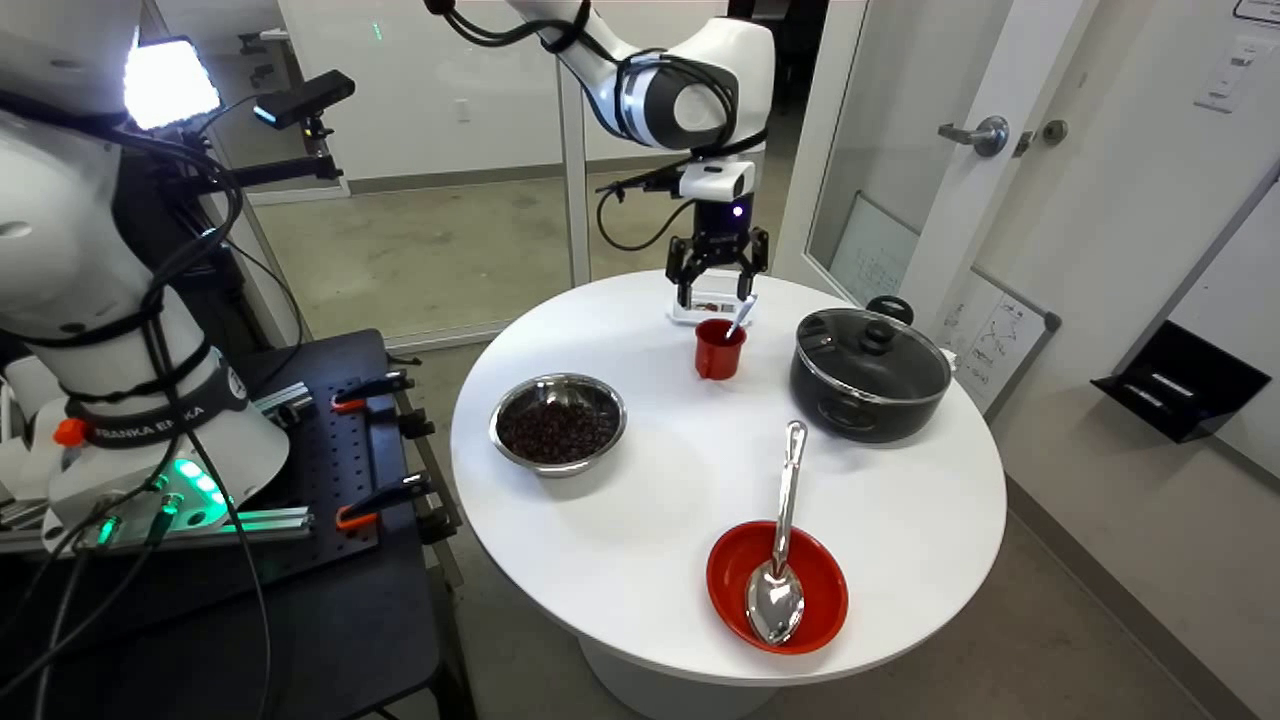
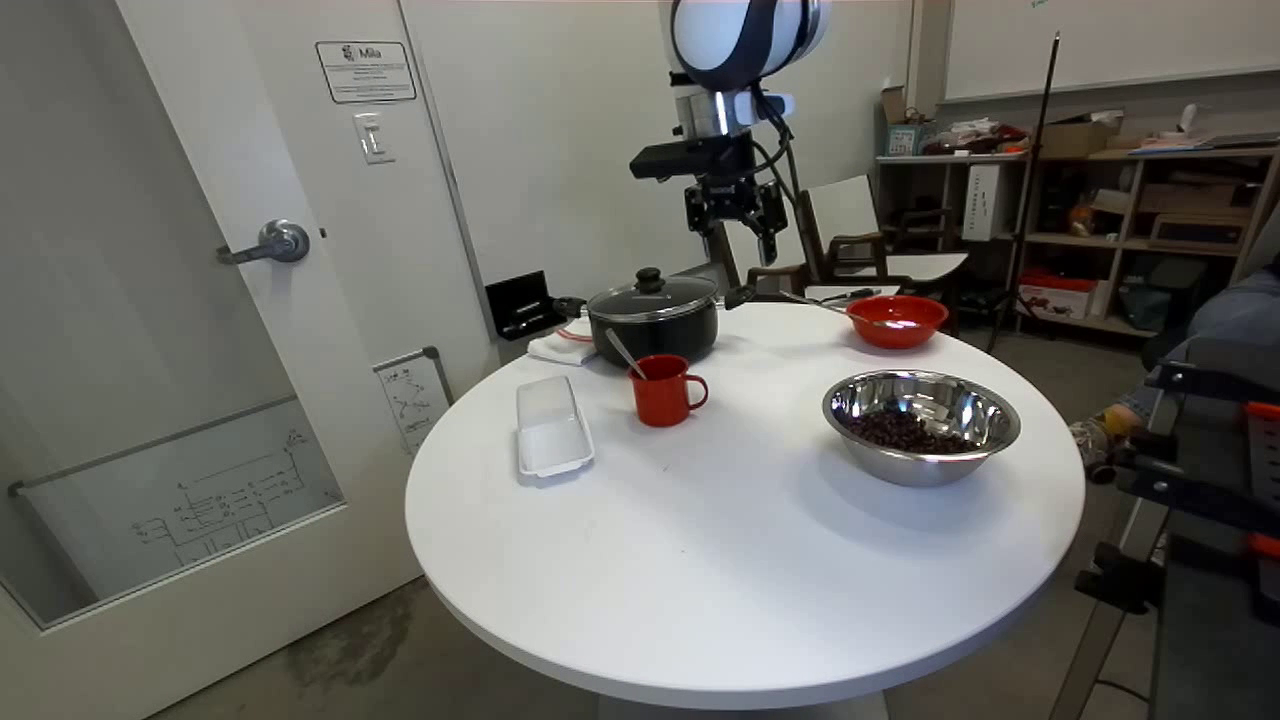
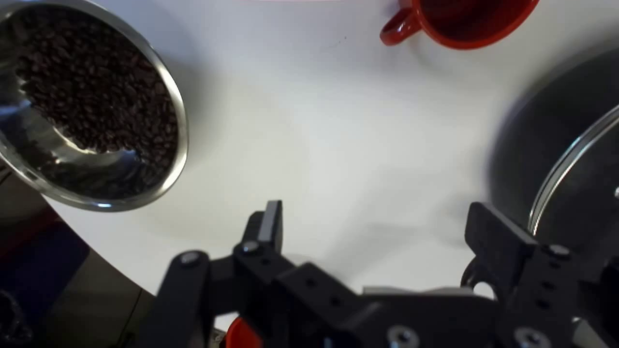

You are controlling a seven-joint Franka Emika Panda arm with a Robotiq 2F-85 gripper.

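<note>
High over the table my gripper (image 1: pixel 716 292) hangs with its fingers spread and nothing between them. The wrist view shows bare white tabletop beyond my gripper. To one side there is a steel bowl (image 3: pixel 178 110) partly filled with dark beans (image 3: pixel 107 93). Across from it stands the black lidded pot (image 2: pixel 654 334). A red mug (image 2: pixel 663 394) holds a utensil that leans out of it. A large metal spoon (image 1: pixel 776 594) rests in the shallow red bowl (image 1: pixel 828 612), its handle reaching past the rim.
A clear lidded dish with a white base (image 2: pixel 558 446) sits near the mug. Behind the pot lies a white cloth (image 2: pixel 561 348). The round white table (image 2: pixel 672 576) has a broad clear area between the steel bowl and the dish. A door (image 1: pixel 912 156) stands close to the table.
</note>
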